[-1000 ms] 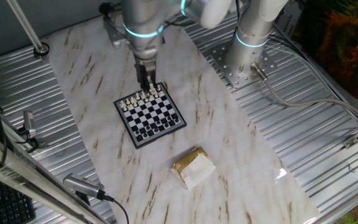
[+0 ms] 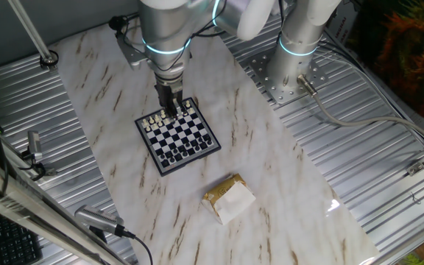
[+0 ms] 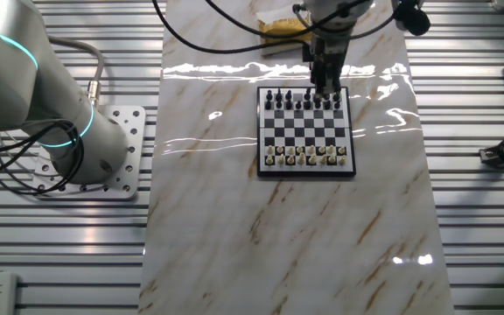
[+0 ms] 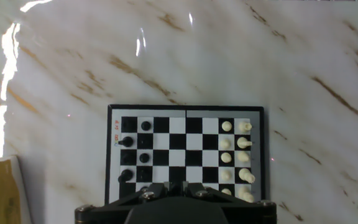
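Note:
A chessboard (image 2: 177,137) with a dark rim lies flat on the marble-patterned table. White pieces (image 4: 227,142) line one side and black pieces (image 4: 144,142) the opposite side; the middle squares in sight are bare. Over the board hangs my gripper (image 2: 172,114), pointing down and overlapping the white rows in exterior view 1. From exterior view 2 the gripper (image 3: 326,86) covers part of the black rows instead. In the wrist view the gripper hides the board's near part. Its fingertips look close together, but whether anything sits between them is unclear.
A yellow packet (image 2: 228,197) with a white face lies on the table, clear of the board on the black pieces' side. Cables (image 3: 234,45) hang along the arm. Bare tabletop (image 3: 287,236) extends beyond the white side.
Over the last second the gripper has shifted slightly left and lower in exterior view 1, further over the white rows. Compared with about a second ago it has moved only slightly. Board and packet are unmoved.

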